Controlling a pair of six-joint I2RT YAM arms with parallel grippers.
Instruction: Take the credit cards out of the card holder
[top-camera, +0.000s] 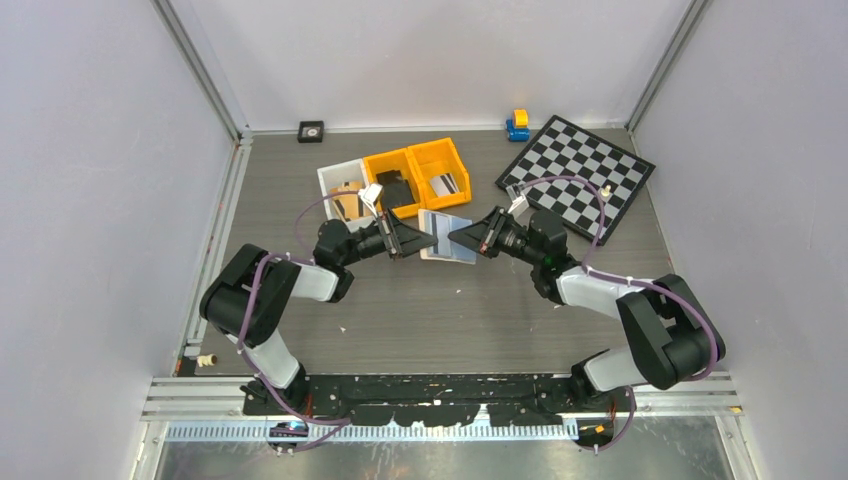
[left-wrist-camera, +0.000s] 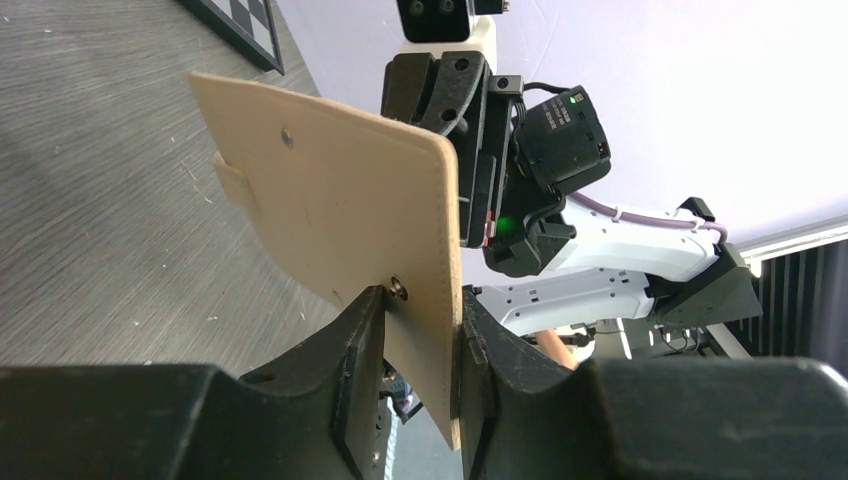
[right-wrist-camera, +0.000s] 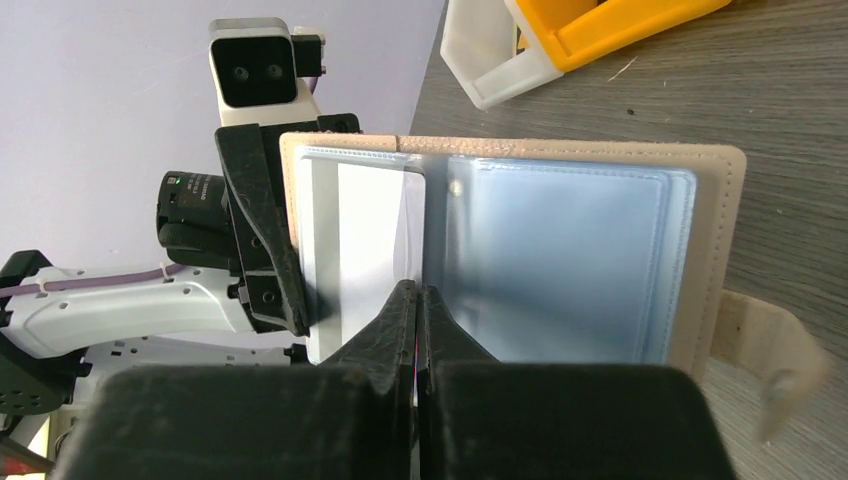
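The tan card holder (left-wrist-camera: 330, 180) is held up off the table. My left gripper (top-camera: 430, 241) is shut on its left edge. Facing the right wrist view are its clear pockets, a bluish one (right-wrist-camera: 570, 260) on the right and one on the left with a white card (right-wrist-camera: 375, 240) inside. My right gripper is shut, with nothing showing between its fingers. Its tips lie over the card's right edge, near the middle of the holder; whether they touch it, I cannot tell. A loose tan strap (right-wrist-camera: 765, 345) hangs at the holder's side.
Behind the holder stand a white bin (top-camera: 326, 184) and two joined orange bins (top-camera: 437, 148). Striped cards (top-camera: 445, 184) lie in the right orange one. A chessboard (top-camera: 578, 175) rests at the back right. The front of the table is clear.
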